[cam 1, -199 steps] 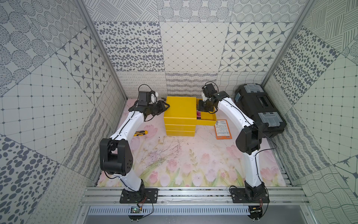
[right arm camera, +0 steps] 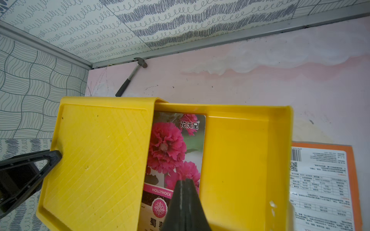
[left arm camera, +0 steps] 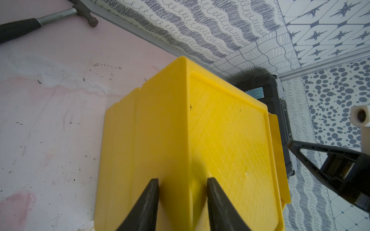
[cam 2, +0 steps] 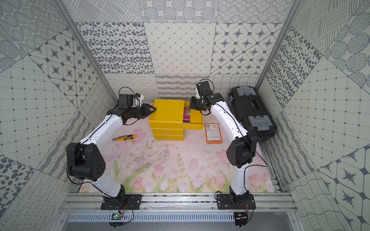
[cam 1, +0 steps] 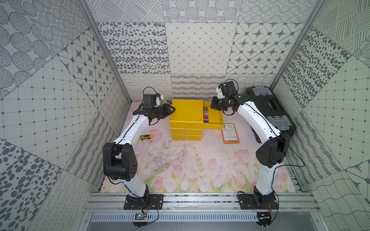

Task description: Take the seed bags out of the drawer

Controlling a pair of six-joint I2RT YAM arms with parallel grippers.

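Note:
A yellow drawer cabinet [cam 1: 187, 110] stands mid-table, its top drawer [cam 1: 213, 126] pulled out to the right. Inside that drawer lies a seed bag [right arm camera: 169, 150] with pink hollyhock flowers, its left part hidden under the cabinet top. Another seed bag [cam 1: 230, 134], orange-edged and printed with text, lies on the table right of the drawer. My right gripper is shut over the drawer, its fingertips together with nothing seen between them. At the cabinet's left side, my left gripper has its fingers apart, one on each side of the cabinet's corner edge.
A black toolbox [cam 1: 271, 111] occupies the back right. On the left lie a yellow utility knife [cam 1: 145, 137] and, in the left wrist view, a hammer [left arm camera: 57, 17]. The table's front is open space.
My right gripper has risen and shifted somewhat to the right over the drawer, uncovering more of the hollyhock bag. The left arm, cabinet and orange-edged bag have stayed in place.

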